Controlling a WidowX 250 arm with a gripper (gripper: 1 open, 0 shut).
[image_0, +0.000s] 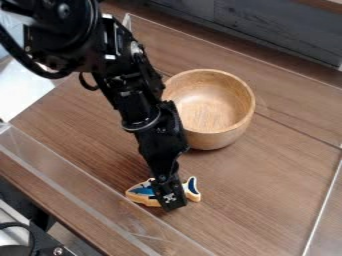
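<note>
A small toy fish (140, 194), tan with blue and white markings, lies on the wooden table near its front. My black gripper (167, 194) is lowered right over the toy's middle, fingertips down at table level, with the toy's two ends showing on either side. The gripper stands open around it; whether the fingers touch it I cannot tell. A light wooden bowl (221, 103) stands behind and to the right of the arm.
The wooden table (261, 200) is otherwise clear to the right. A clear edge strip runs along the front left, and a grey panelled wall (254, 35) rises at the back.
</note>
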